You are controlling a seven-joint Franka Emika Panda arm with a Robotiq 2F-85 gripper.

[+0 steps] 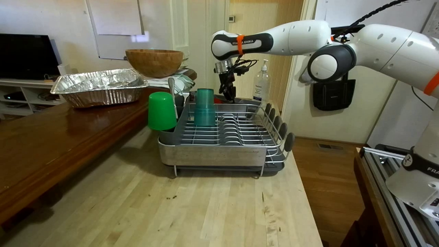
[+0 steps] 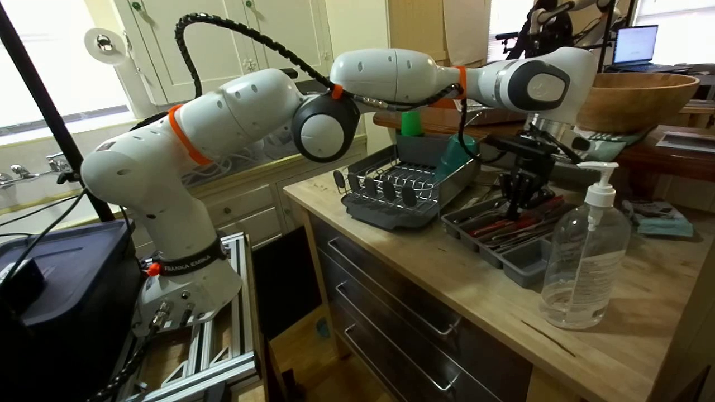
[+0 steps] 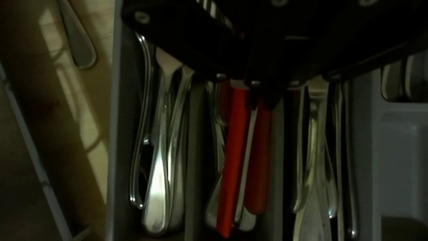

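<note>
My gripper (image 2: 514, 213) points down over the grey cutlery tray (image 2: 519, 271). Dark gripper parts fill the top of the wrist view, and how wide the fingers stand does not show clearly. Just below them in that view, a bright red handle (image 3: 233, 160) and a darker red handle (image 3: 258, 172) lie in the middle compartment with a thin metal utensil between. Whether the fingers touch either handle is hidden. Forks and spoons (image 3: 158, 192) fill the left compartment; more silver cutlery (image 3: 315, 201) lies on the right. In exterior view 1, a bit of red (image 1: 218, 100) shows beside the gripper.
The dish rack (image 1: 214, 156) stands alongside, with a teal cup (image 1: 204, 107) in it and a green cup (image 1: 161, 111) at its corner. A soap bottle (image 2: 584, 268) stands close to the tray. A wooden bowl (image 1: 154, 63) sits behind.
</note>
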